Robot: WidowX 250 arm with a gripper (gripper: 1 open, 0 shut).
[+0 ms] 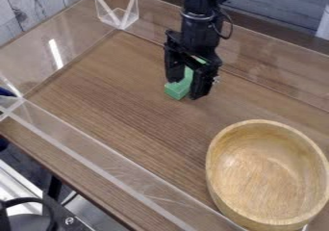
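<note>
The black robot gripper (189, 64) hangs from the arm at the upper middle, over a green object (179, 89) lying on the wooden tabletop. The gripper body covers much of the green object. Whether its fingers are open or shut on it is hard to make out.
A large wooden bowl (264, 172) fills the lower right of the table. Clear plastic pieces stand along the left edge and top left. Black cables lie at the lower left corner. The middle and left of the tabletop are bare.
</note>
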